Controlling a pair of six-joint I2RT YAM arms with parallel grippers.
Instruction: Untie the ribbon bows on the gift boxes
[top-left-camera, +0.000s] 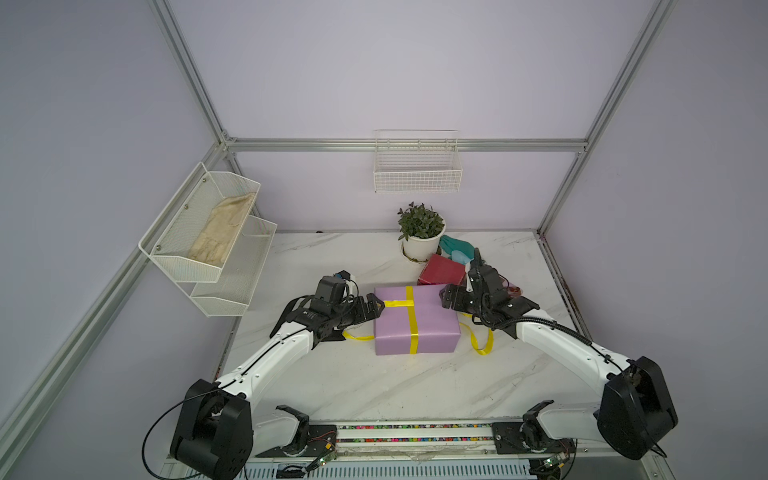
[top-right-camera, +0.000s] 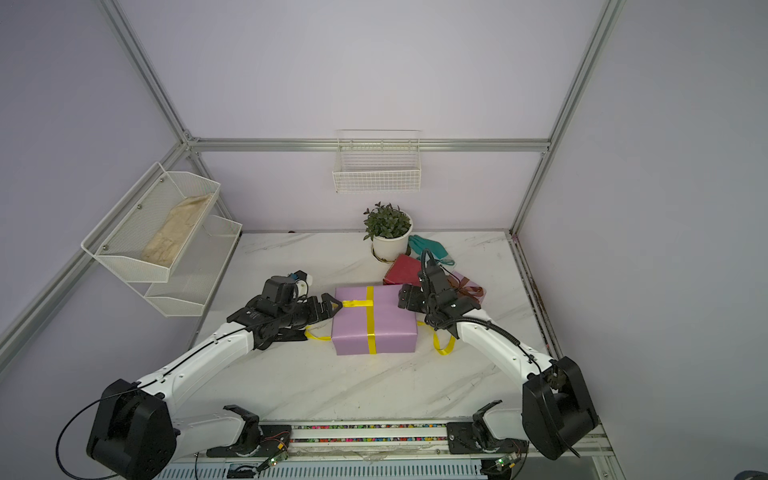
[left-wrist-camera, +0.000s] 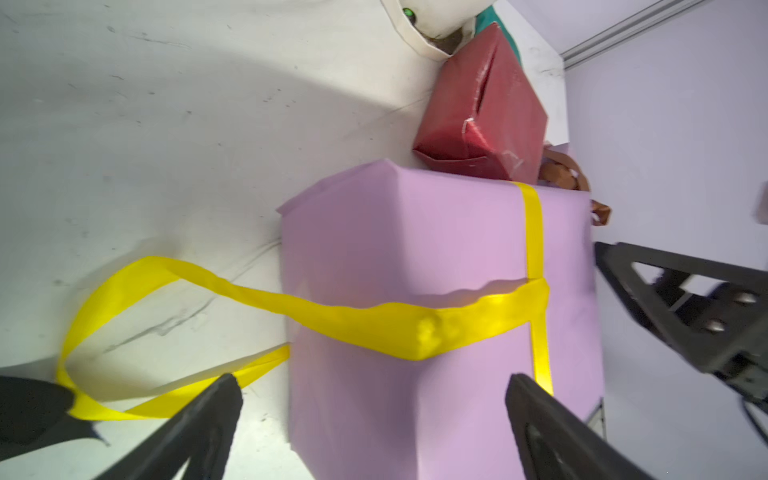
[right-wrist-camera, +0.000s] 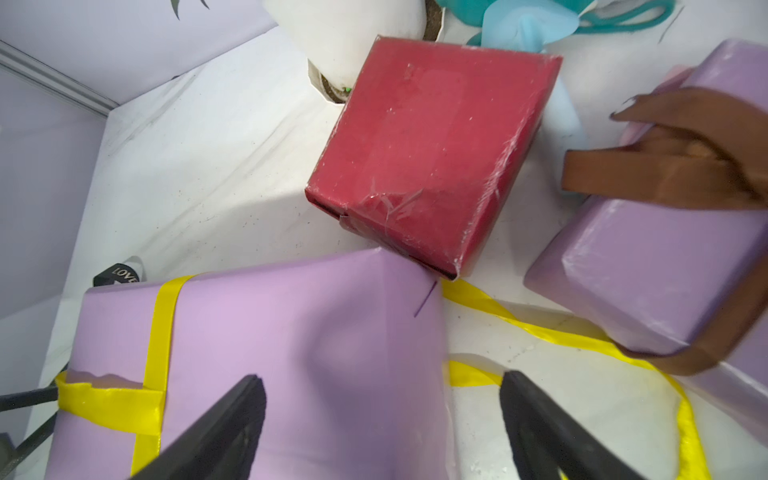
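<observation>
The big lilac box lies mid-table, a yellow ribbon crossed over it with loose strands on the table at both sides. My open left gripper is at the box's left end; in its wrist view a flat strand runs between the fingertips, ungripped. My open right gripper hangs over the right end, nothing between its fingers. Behind are a bare red box and a smaller lilac box with brown ribbon.
A potted plant and teal items stand at the back. A black item lies under my left arm. Baskets hang on the left wall. The front of the table is clear.
</observation>
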